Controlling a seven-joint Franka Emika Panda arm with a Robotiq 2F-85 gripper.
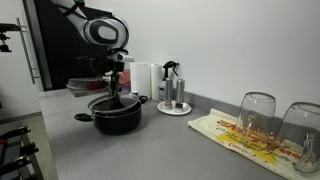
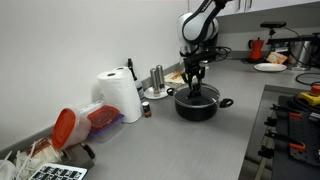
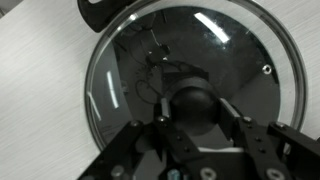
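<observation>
A black two-handled pot (image 1: 118, 121) stands on the grey table. Its glass lid (image 1: 112, 103) rests at the pot's top, looking slightly tilted in exterior view 1; whether it is fully seated I cannot tell. From above, in the wrist view, the round clear lid (image 3: 130, 75) with its steel rim fills most of the picture. My gripper is shut on the lid's dark round knob (image 3: 193, 103). In exterior view 2 the gripper (image 2: 195, 88) points down at the middle of the pot (image 2: 196, 108).
Behind the pot, a white plate (image 1: 174, 109) carries tall grinders (image 1: 180, 93). Two upturned glass jars (image 1: 257, 112) stand on a patterned cloth at the right. A paper towel roll (image 2: 118, 93) and stacked food containers with red lids lie to the left in exterior view 2. The front table is clear.
</observation>
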